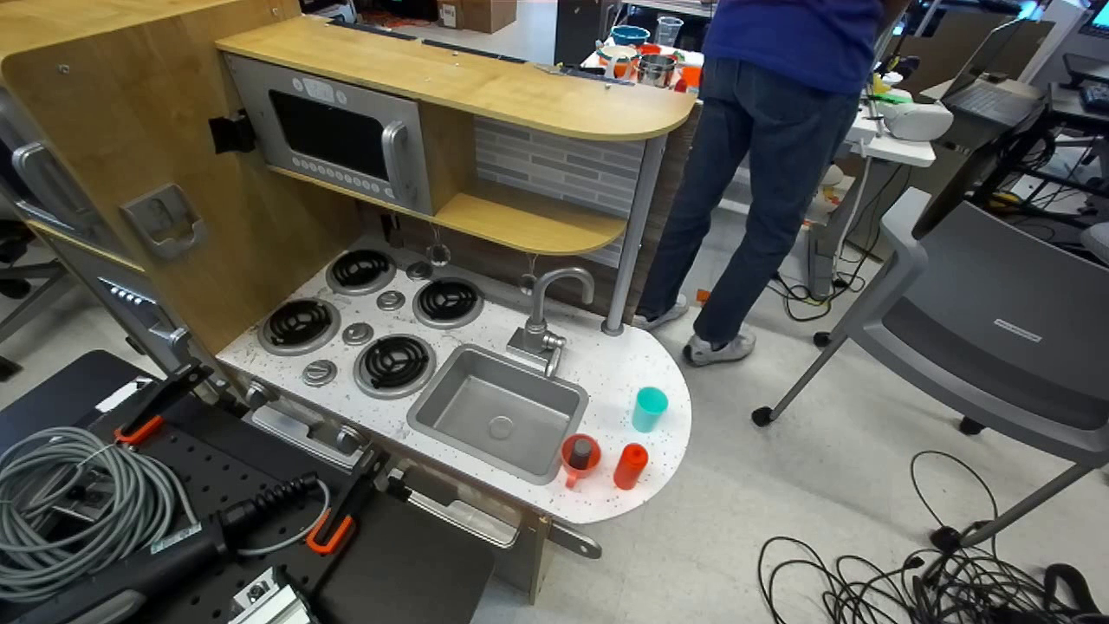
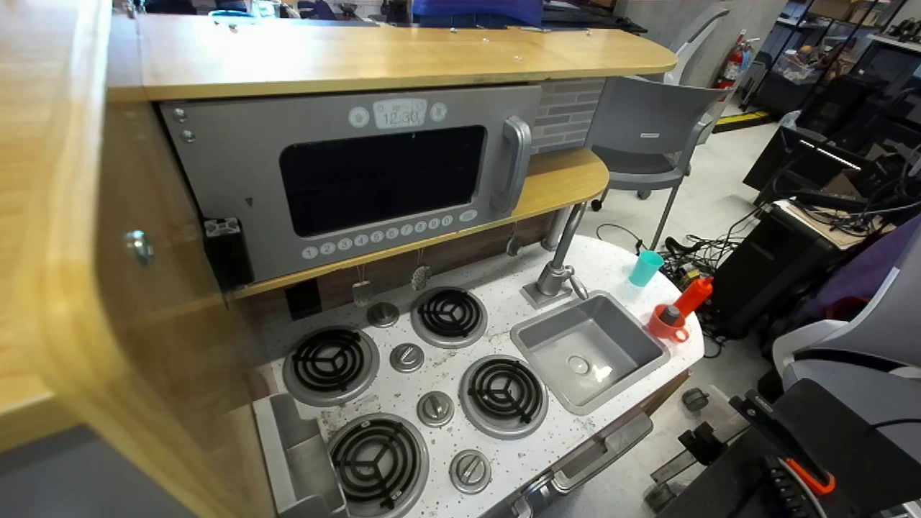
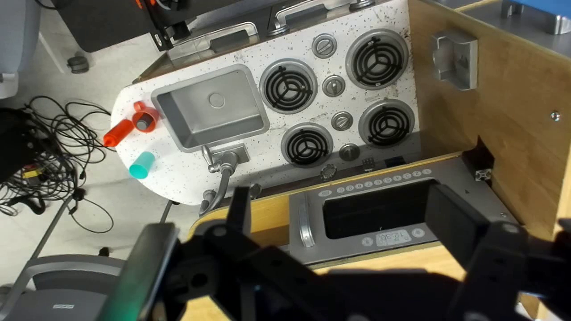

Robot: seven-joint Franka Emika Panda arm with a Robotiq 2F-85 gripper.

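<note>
In the wrist view my gripper stands open, its dark fingers (image 3: 239, 209) wide apart and nothing between them. Beyond them appear the toy microwave and the counter below. A teal cup (image 1: 650, 409) stands at the rounded end of the white counter (image 1: 634, 359). Closer to the sink (image 1: 501, 426) is an orange-red cup (image 1: 571, 470) with a handle, and something dark and grey (image 1: 580, 453) sits inside it. Right beside that cup stands a red bottle (image 1: 630, 467). My arm and gripper do not show in either exterior view.
The faucet (image 1: 538, 322) rises behind the empty sink. Black burners (image 1: 395, 364) and knobs fill the other end. Above hang the microwave (image 2: 380, 181) and a wooden shelf (image 2: 552, 183). A person (image 1: 764, 156) stands behind the kitchen; a chair (image 1: 998, 312) is at the right.
</note>
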